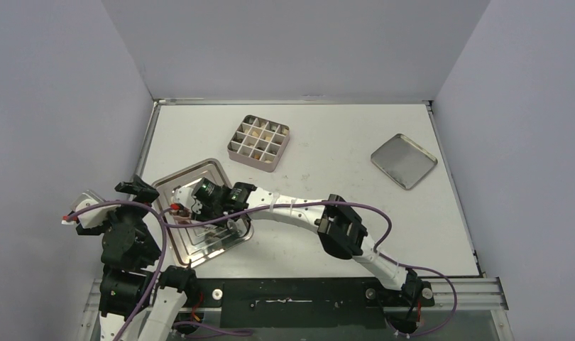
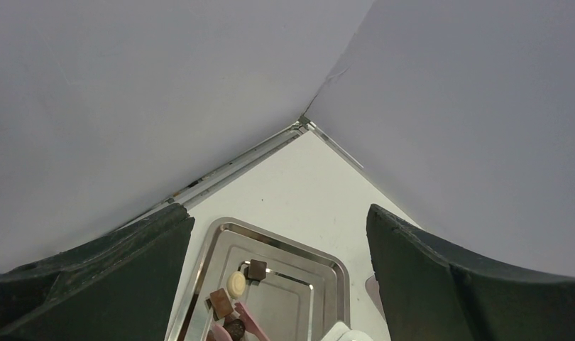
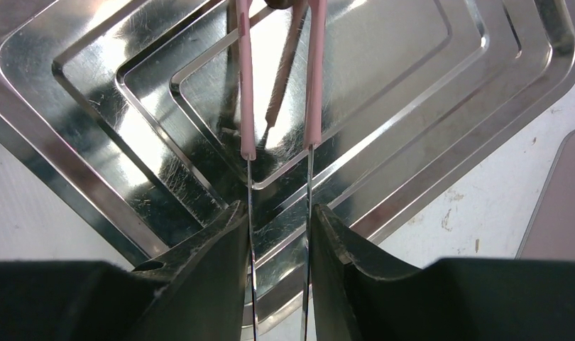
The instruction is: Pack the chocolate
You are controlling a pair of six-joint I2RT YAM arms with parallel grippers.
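The large metal tray holds chocolates, seen in the left wrist view as a brown square, a cream round, a dark square and a dark round. My right gripper is shut on pink-tipped tongs over this tray; a dark chocolate is at their tips, partly cut off, so I cannot tell whether it is gripped. My left gripper stands open and empty, raised at the tray's left.
The divided box, with pieces in several compartments, sits behind the large tray. A smaller metal tray lies at the right. The middle of the table is clear.
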